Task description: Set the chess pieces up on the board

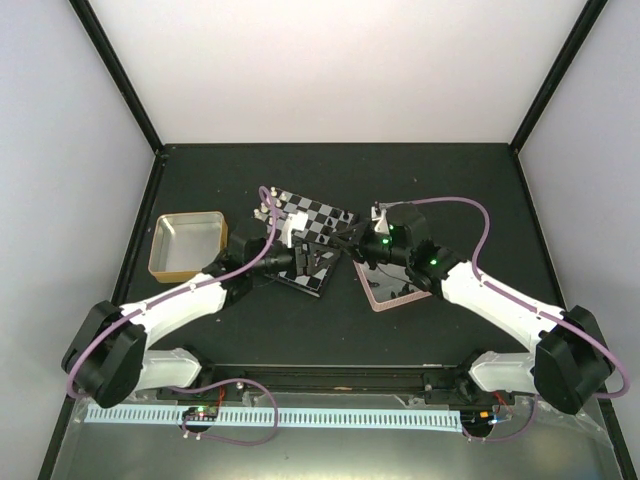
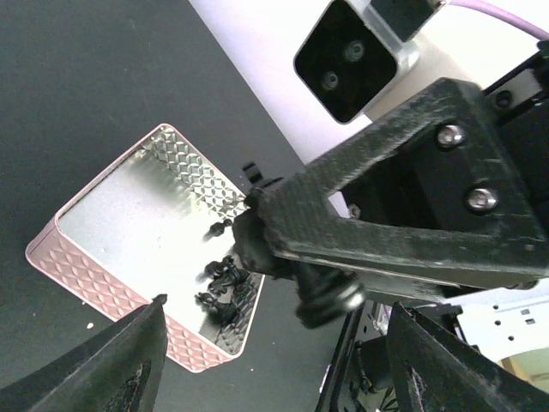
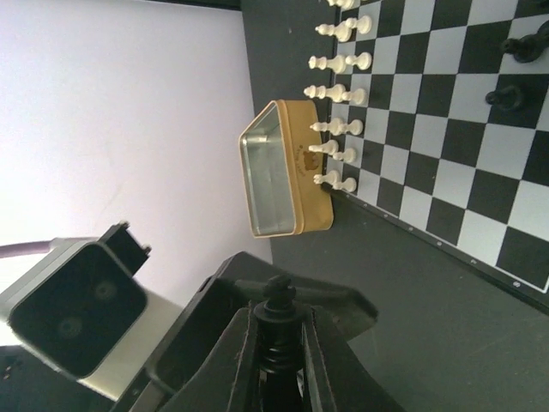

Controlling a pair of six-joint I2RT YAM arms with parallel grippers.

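My right gripper (image 1: 342, 238) is shut on a black chess piece (image 3: 280, 343), held upright in the right wrist view. My left gripper (image 1: 310, 258) stands open beside it, its fingertips on either side low in the left wrist view, close to the held piece. The chessboard (image 1: 300, 205) lies beneath both arms, with rows of white pieces (image 3: 339, 124) along one side and black pieces (image 3: 506, 97) on its squares. More black pieces (image 2: 225, 292) lie in a pink-edged box (image 2: 111, 296) to the right.
An empty tan tin (image 1: 187, 243) stands left of the board. The back and front of the dark table are clear. Both grippers crowd over the board's right side.
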